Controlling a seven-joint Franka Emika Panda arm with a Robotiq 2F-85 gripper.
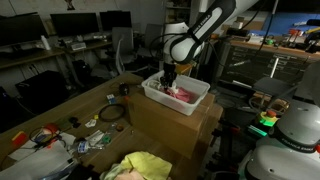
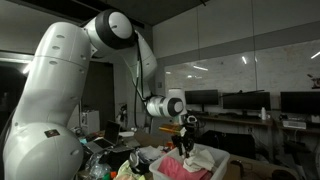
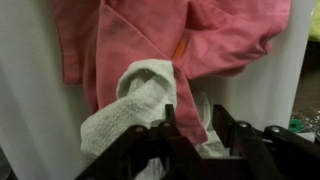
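A white bin holds crumpled cloths, a white cloth and a pink cloth. In the wrist view the white cloth lies over the pink one, lower left of centre. My gripper is low among them, its dark fingers standing apart with pink cloth showing in the gap. The left finger overlaps the white cloth's edge; whether it touches is unclear. From exterior view 2, the white cloth is heaped to the right and the pink cloth to the left in the bin.
Desks with monitors stand behind the bin. A yellow cloth lies at the front of the table. Cables and small items clutter its left side. The bin's walls border the cloths.
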